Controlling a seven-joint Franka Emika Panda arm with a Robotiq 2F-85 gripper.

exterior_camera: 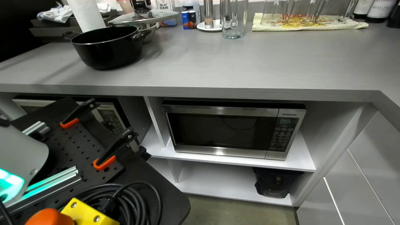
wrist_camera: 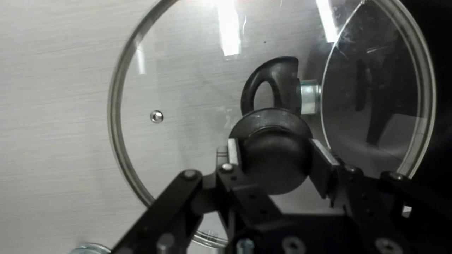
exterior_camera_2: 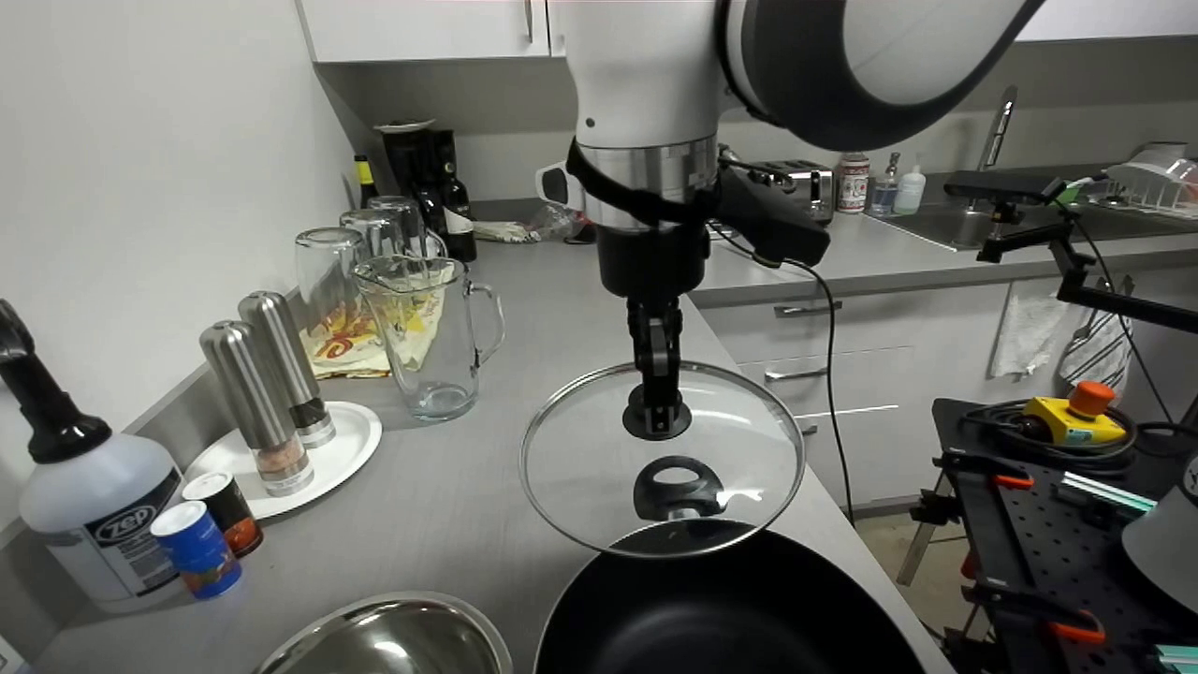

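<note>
In the wrist view, my gripper is shut on the round black knob [wrist_camera: 275, 169] of a clear glass lid with a metal rim. The lid [exterior_camera_2: 584, 472] hangs in the air, roughly level. Below it stands a black pot [exterior_camera_2: 730, 607], whose side handle [exterior_camera_2: 679, 490] shows through the glass. In the second exterior view the lid overlaps only the pot's far edge. Exterior view 1 has the lid [exterior_camera: 161, 15] above and behind the pot [exterior_camera: 107, 52], with the gripper [exterior_camera: 140, 3] cut off by the top edge.
A steel bowl [exterior_camera_2: 393, 640] sits beside the pot. Farther along stand a glass pitcher [exterior_camera_2: 432, 348], two grinders on a white plate [exterior_camera_2: 359, 444], and a spray bottle [exterior_camera_2: 95, 505]. The counter [exterior_camera: 232, 63] is clear to the pot's right in exterior view 1.
</note>
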